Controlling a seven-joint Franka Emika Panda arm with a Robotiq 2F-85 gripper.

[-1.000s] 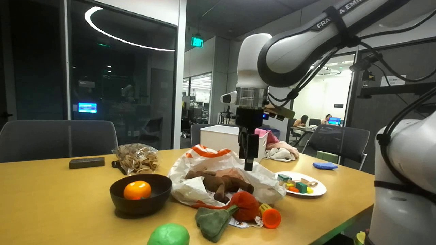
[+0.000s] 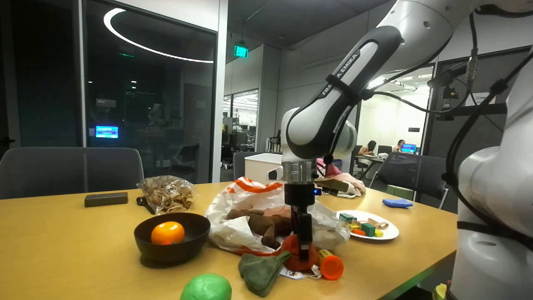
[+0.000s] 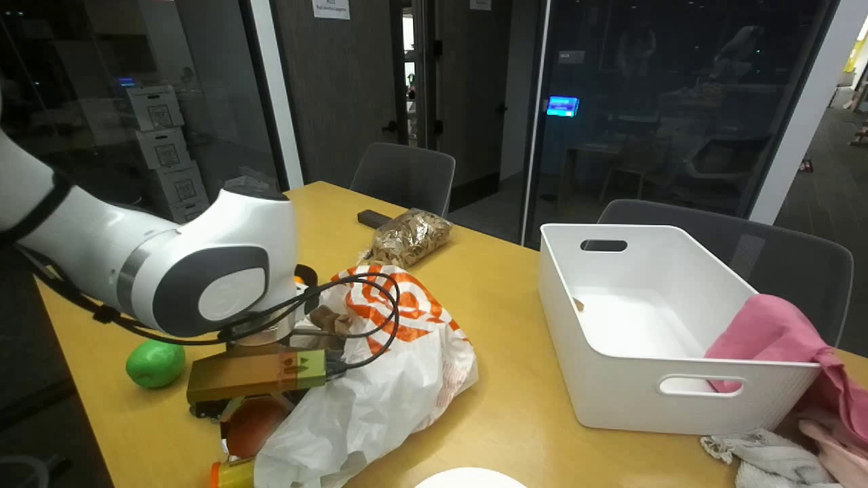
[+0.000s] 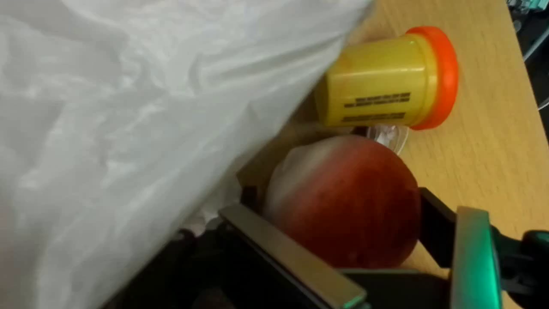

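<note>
A round red plush (image 2: 294,251) with a green leaf-like part (image 2: 261,272) lies on the table in front of the white plastic bag (image 2: 227,210). My gripper (image 2: 303,252) has its fingers down at this plush. In the wrist view the red ball (image 4: 360,206) fills the space between the fingers of my gripper, one on each side; the fingers stand open around it. Whether either finger touches it, I cannot tell. In exterior view 2 the arm and camera mount cover most of the gripper.
A yellow tub (image 4: 383,82) with an orange lid lies close beside the ball. Nearby are a black bowl (image 2: 150,248) holding an orange, a green fruit (image 2: 206,288), and a plate (image 2: 384,233) of blocks. A white bin (image 3: 692,398) stands farther back.
The arm has come down and slightly left, bringing the gripper from above the bag to the red plush. The objects on the table look unmoved.
</note>
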